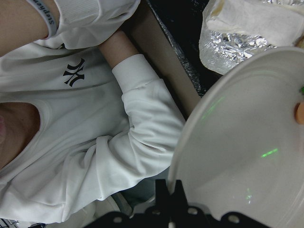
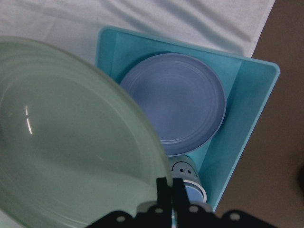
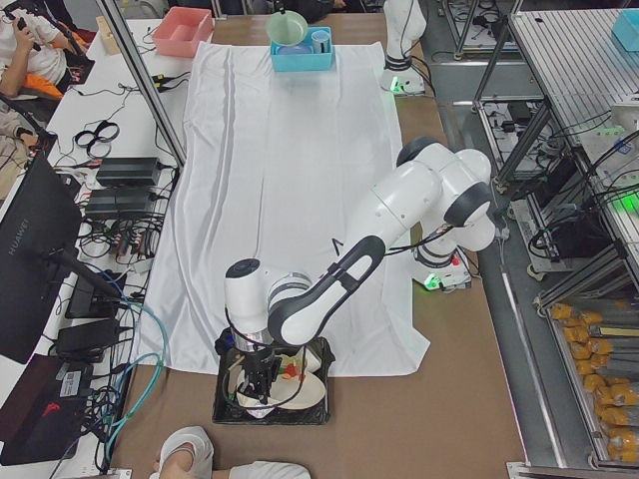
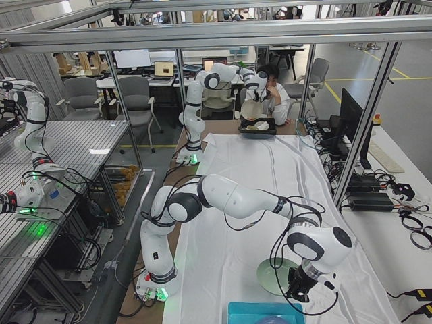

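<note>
My left gripper is shut on the rim of a white plate [image 1: 237,142] with some food at its edge, held over a black tray [image 3: 222,409] in which a foil packet [image 1: 228,54] shows. My right gripper is shut on the rim of a green plate [image 2: 71,133] beside and above a blue bin [image 2: 242,118], which holds a blue plate [image 2: 173,99] and a cup with a face [image 2: 183,168].
A white cloth [image 3: 280,160] covers the middle and is clear. A seated person [image 1: 71,142] is close beyond the black tray. A pink bin [image 3: 182,30] sits on the side table.
</note>
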